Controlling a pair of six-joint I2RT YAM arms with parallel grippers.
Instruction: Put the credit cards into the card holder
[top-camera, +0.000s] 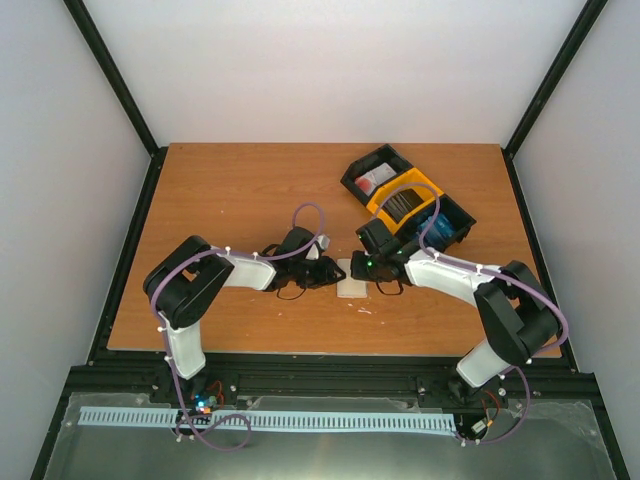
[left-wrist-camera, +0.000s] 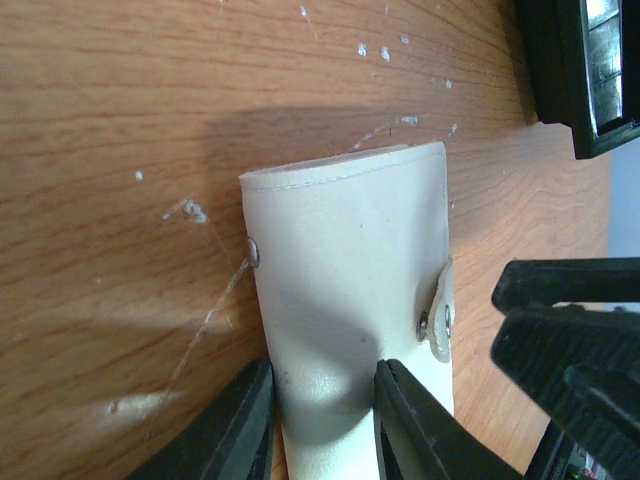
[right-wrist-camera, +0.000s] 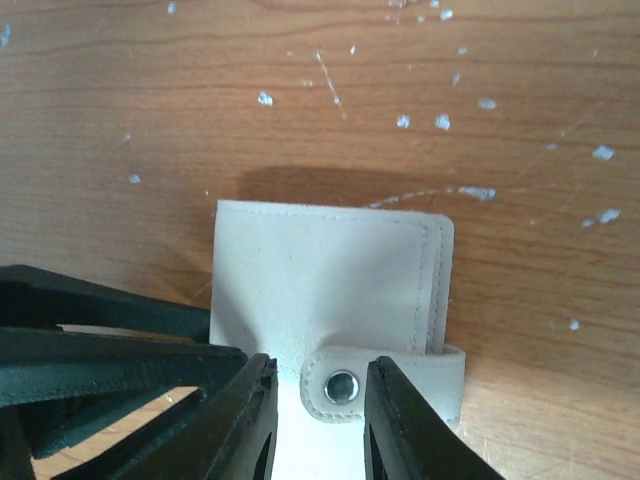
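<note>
The white card holder (top-camera: 352, 289) lies on the wooden table between my two arms. In the left wrist view my left gripper is shut on the card holder (left-wrist-camera: 345, 215), one finger at each side of it. In the right wrist view my right gripper stands part open over the holder's strap (right-wrist-camera: 410, 378), its fingertips either side of the round metal snap (right-wrist-camera: 341, 387). The strap lies across the holder's face. No credit card shows clearly in any view; the holder's inside is hidden.
At the back right sits a black bin (top-camera: 352, 184) with a yellow middle bin (top-camera: 427, 182) and another black bin (top-camera: 466, 228). Items inside are too small to name surely. The table's left and back left are clear.
</note>
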